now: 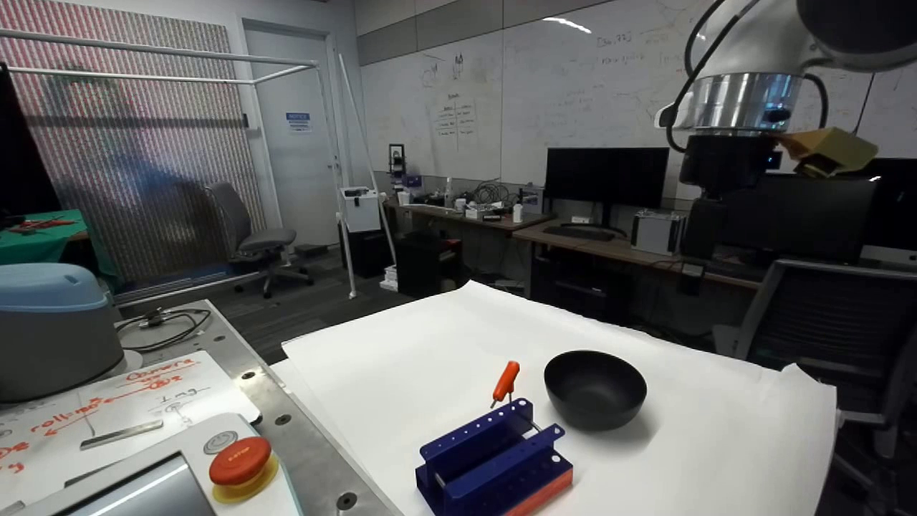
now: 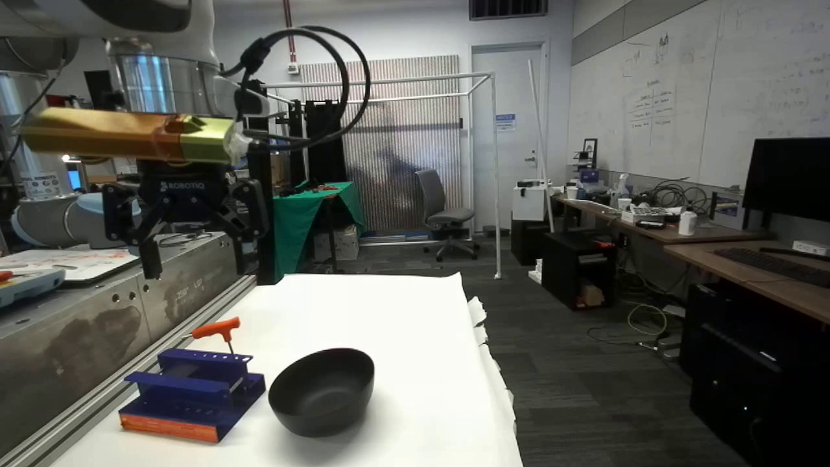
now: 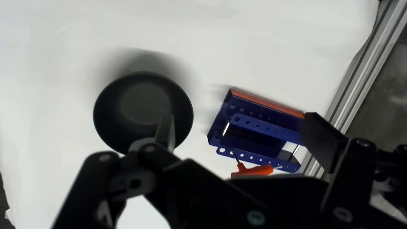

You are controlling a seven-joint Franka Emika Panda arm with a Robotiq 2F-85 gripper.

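High above the white-covered table, my gripper (image 2: 194, 272) stands open, its two fingers wide apart and nothing between them. On the table sits an empty black bowl (image 2: 323, 393). Beside it is a blue metal holder (image 1: 494, 469) with rows of holes and an orange strip along its base. A tool with an orange T-handle (image 2: 216, 328) is in the holder's far row, its thin shaft pointing down. From the wrist view, one finger (image 3: 166, 131) overlaps the bowl (image 3: 141, 101) and the other overlaps the end of the holder (image 3: 263, 128); the orange handle (image 3: 253, 170) is partly covered by the gripper body.
White paper (image 2: 420, 335) leaves wide clear room around the bowl. A metal rail (image 2: 140, 373) edges the table by the holder. On the bench stands a control panel with a red stop button (image 1: 241, 461).
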